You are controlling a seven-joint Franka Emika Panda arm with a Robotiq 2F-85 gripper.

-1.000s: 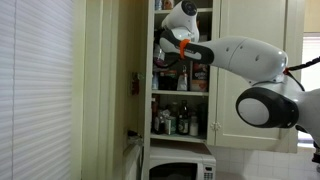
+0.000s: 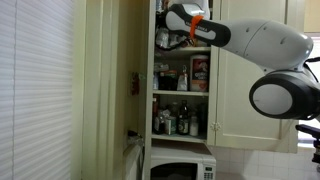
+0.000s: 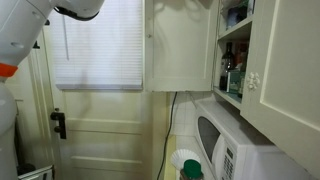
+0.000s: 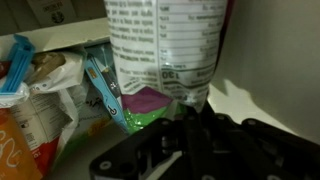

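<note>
A white package with printed text panels [image 4: 165, 45] fills the upper middle of the wrist view. My black gripper is shut on its lower end, at the lower right of that view. The fingertips are dark and partly hidden by the package. In exterior view 1 my white arm [image 2: 245, 42] reaches up to the open cupboard's upper shelves; the gripper itself cannot be made out clearly there. Only the upper arm [image 3: 40, 25] shows in exterior view 2.
Around the package are a blue packet [image 4: 103, 75], an orange packet [image 4: 14, 145] and other bags. Lower cupboard shelves hold jars [image 2: 182, 124] and a red-and-white container [image 2: 199, 72]. The open cupboard door [image 2: 255, 95] stands right, above a microwave [image 2: 180, 163].
The arm's far end has risen and the forearm has shifted slightly to the right. More of the red-and-white container on the shelf now shows beneath the arm.
</note>
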